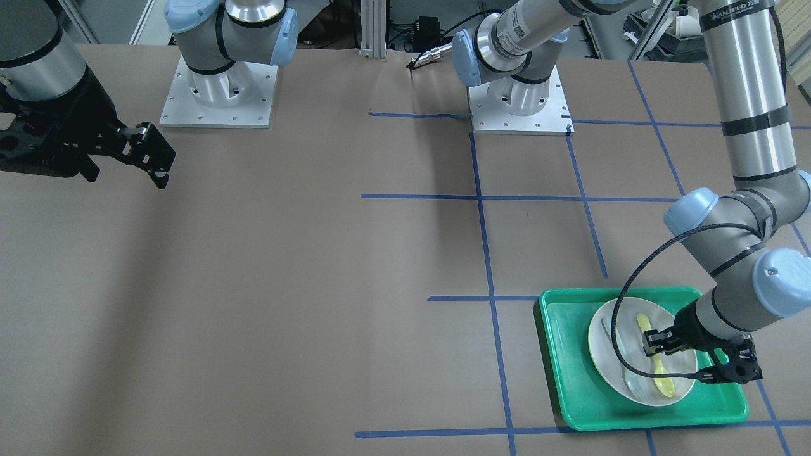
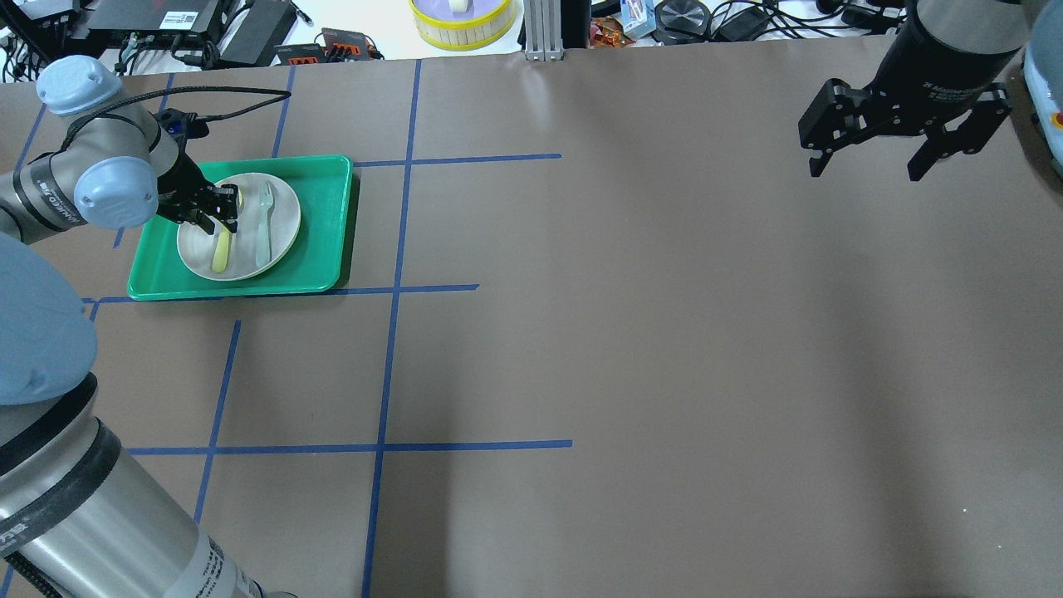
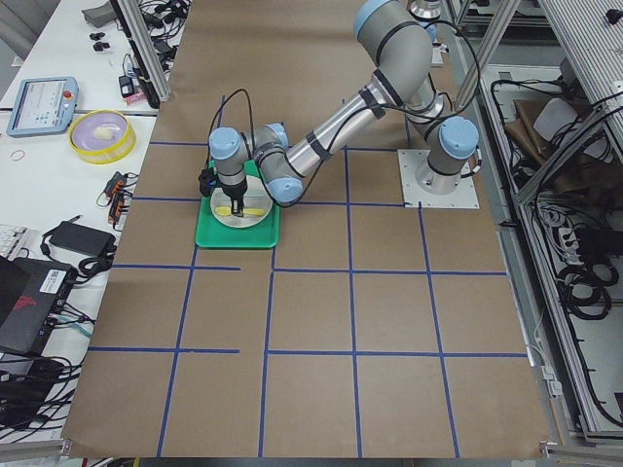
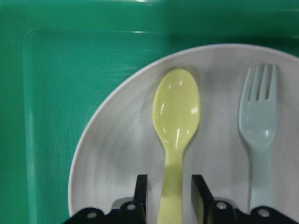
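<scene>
A yellow spoon point(image 4: 175, 121) and a pale mint fork point(image 4: 259, 126) lie on a white plate point(image 4: 112, 135) inside a green tray point(image 1: 566, 391), at lower right in the front view and upper left in the top view. My gripper is low over the plate, its open fingers either side of the spoon's handle, which shows between them in the wrist view. In the front view the black gripper body and cable partly hide the plate and cutlery.
A second arm's black gripper point(image 2: 887, 134) hangs at the upper right of the top view, well away from the tray. Most of the taped table point(image 2: 678, 349) is bare. A yellow round container point(image 2: 463, 30) stands off the table's edge among cables and devices.
</scene>
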